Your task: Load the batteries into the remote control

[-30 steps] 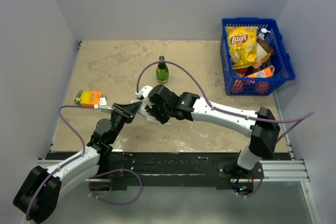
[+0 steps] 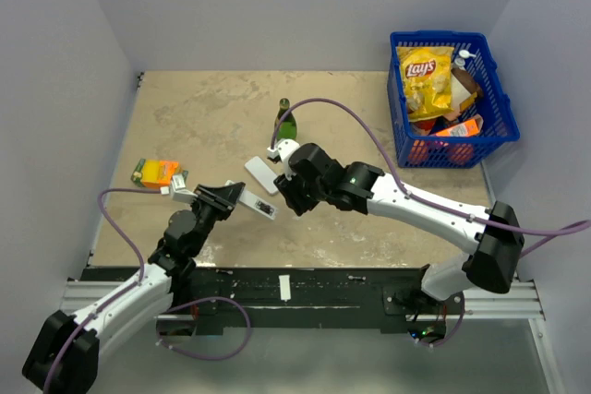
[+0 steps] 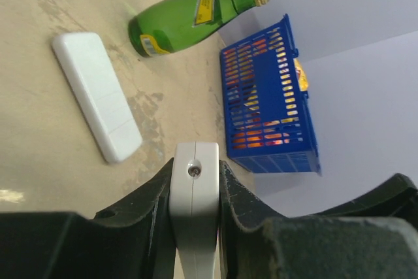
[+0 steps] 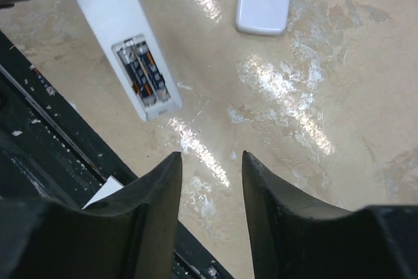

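Observation:
My left gripper [image 2: 231, 193] is shut on the white remote, whose open battery compartment shows two dark batteries [image 4: 142, 70] lying side by side in the right wrist view. My right gripper hangs just right of the remote, fingers apart with nothing visible between them. A flat white piece [image 2: 261, 174], likely the remote's cover or another slab, lies on the table [image 2: 342, 237] behind the remote.
A green bottle [image 2: 286, 125] stands at the back middle. A blue basket [image 2: 404, 136] of snacks sits at the back right, an orange-yellow packet [image 2: 157, 173] at the left. A small white strip [image 2: 284, 286] lies on the dark front edge.
My right gripper has moved away rightward from the remote, uncovering it and the white piece behind. The left gripper has shifted only slightly. The white strip at the front edge has newly appeared.

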